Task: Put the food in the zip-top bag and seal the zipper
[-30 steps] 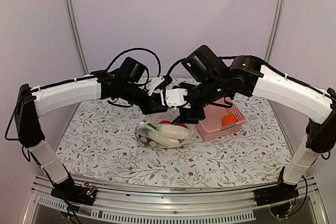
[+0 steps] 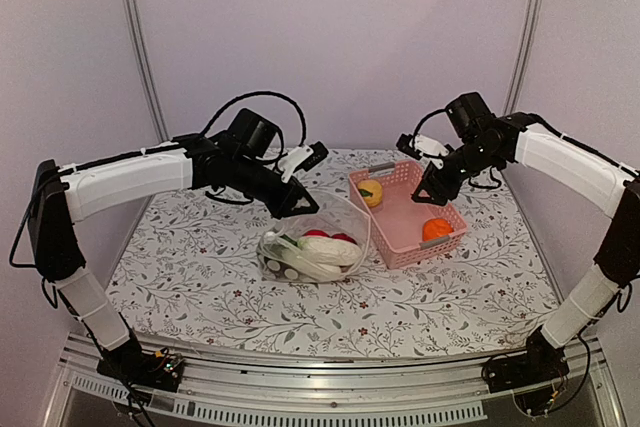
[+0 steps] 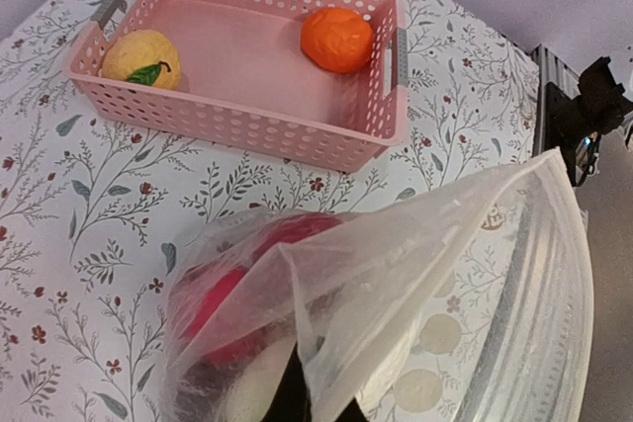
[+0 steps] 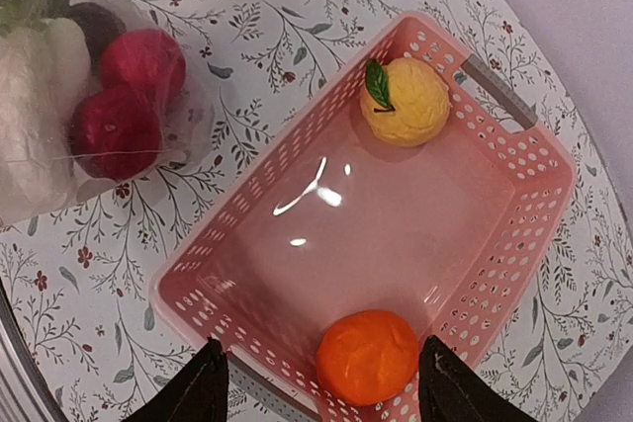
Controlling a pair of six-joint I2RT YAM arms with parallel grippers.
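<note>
The clear zip top bag stands open-mouthed on the table, holding a pale long vegetable, leafy greens and red round food. My left gripper is shut on the bag's upper edge; in the left wrist view its dark fingertips meet at the film. Over the near end of the pink basket, my right gripper stands open. An orange fruit shows between its fingers in the right wrist view, apart from them. A yellow fruit with a green leaf lies at the basket's far end.
The basket has grey handles at both ends and stands just right of the bag. Free room on the patterned table lies left of the bag and in front.
The right arm has swung right, from above the bag to over the basket, and its gripper has come lower. My left arm and the bag's contents appear unmoved.
</note>
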